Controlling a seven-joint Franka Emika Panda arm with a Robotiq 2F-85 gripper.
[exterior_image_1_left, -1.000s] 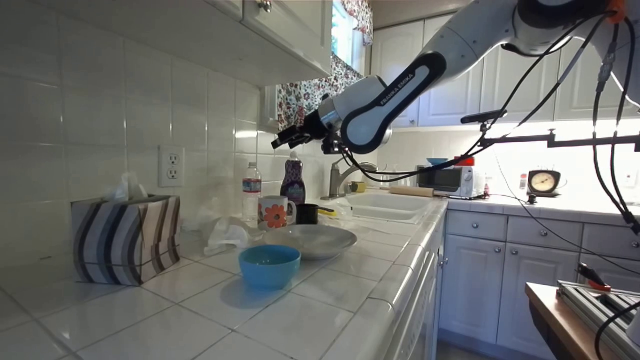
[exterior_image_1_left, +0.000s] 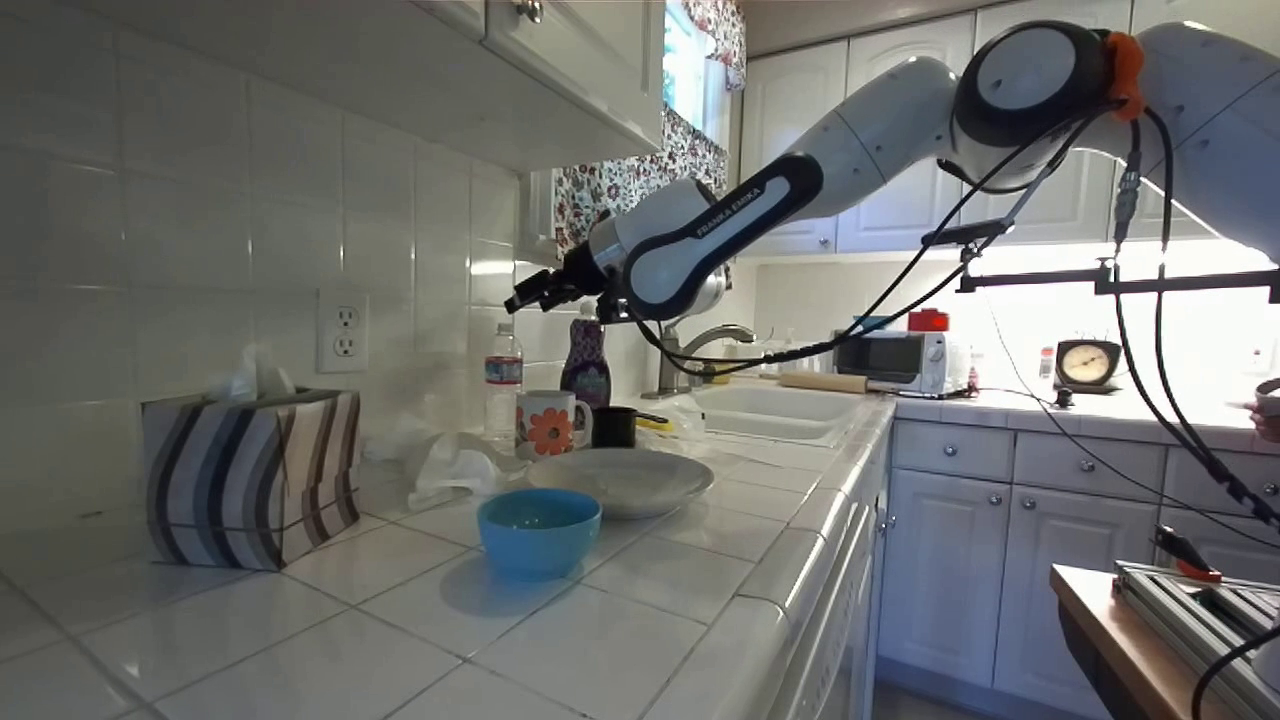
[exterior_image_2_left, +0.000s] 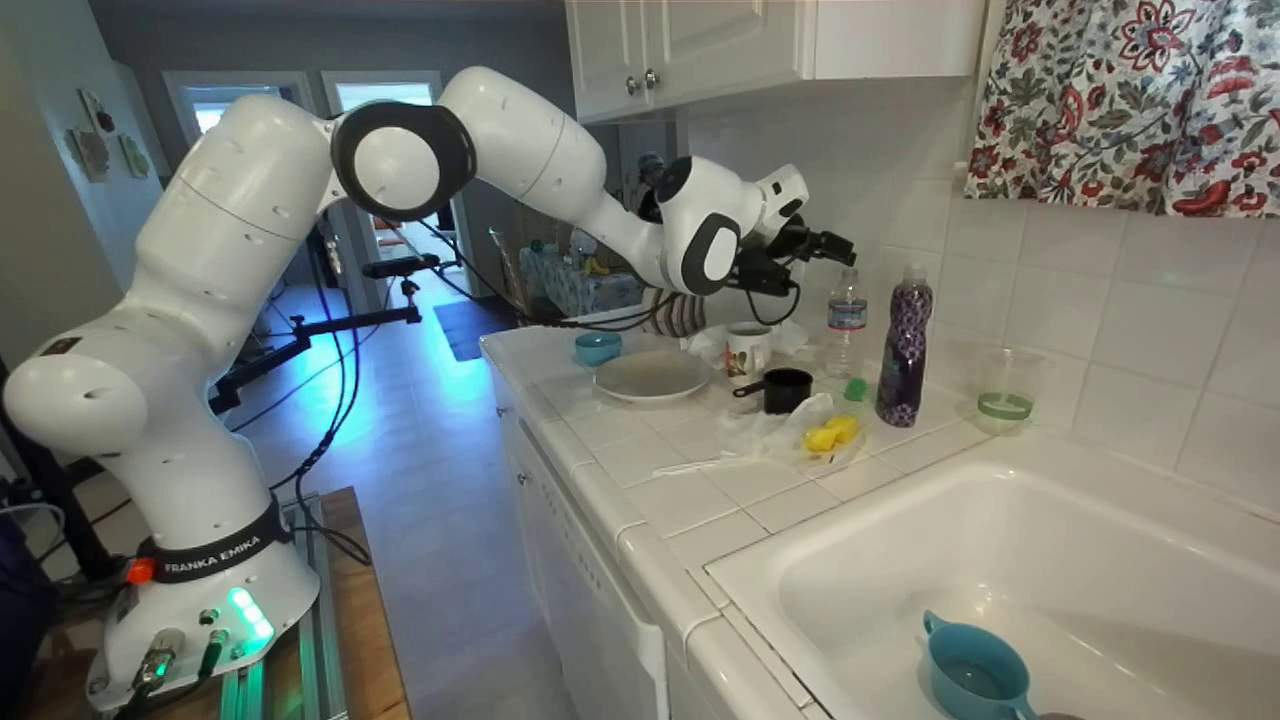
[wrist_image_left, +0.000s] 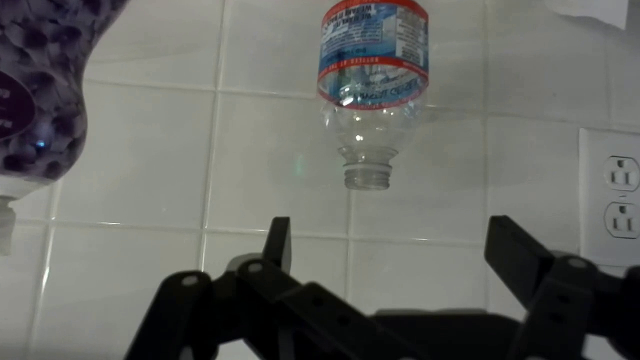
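My gripper is open, its two dark fingers wide apart with only wall tiles showing between them. In the wrist view, a clear water bottle (wrist_image_left: 372, 84) with a red and blue label appears upside down, its uncapped neck just beyond the gap and not touching either finger. From outside, that bottle (exterior_image_1_left: 503, 374) stands upright by the tiled wall, and the gripper (exterior_image_1_left: 528, 300) is just above its top. A purple soap bottle (exterior_image_2_left: 906, 348) stands beside it, nearer the sink.
On the counter are a flowered mug (exterior_image_1_left: 549, 422), a black measuring cup (exterior_image_2_left: 786, 390), a grey plate (exterior_image_1_left: 672, 482), a blue bowl (exterior_image_1_left: 540, 534) and a striped tissue box (exterior_image_1_left: 252, 480). The upper cabinet (exterior_image_1_left: 576, 84) hangs over the counter. The front counter tiles are bare.
In exterior view 1 the arm and gripper have moved left and slightly down, toward the wall and over the water bottle. The objects on the counter have stayed put.
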